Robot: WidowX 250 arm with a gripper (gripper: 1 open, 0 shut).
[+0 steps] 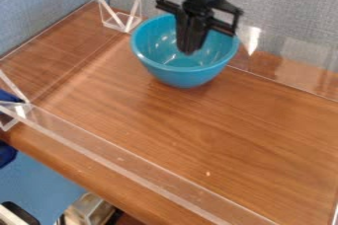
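Observation:
A teal plastic bowl (185,69) sits upright on the wooden table toward the back. My black gripper (189,41) reaches down into the bowl from above, its fingertips near the bowl's inner back half. It looks shut, and nothing shows between its fingers; whether it touches the bowl's inside cannot be told.
The wooden table (211,155) is clear in front of and left of the bowl. Clear plastic edging runs along its borders, with clear plastic brackets (119,17) at the back left. A grey fabric wall stands behind, and a blue item (8,101) is at the left edge.

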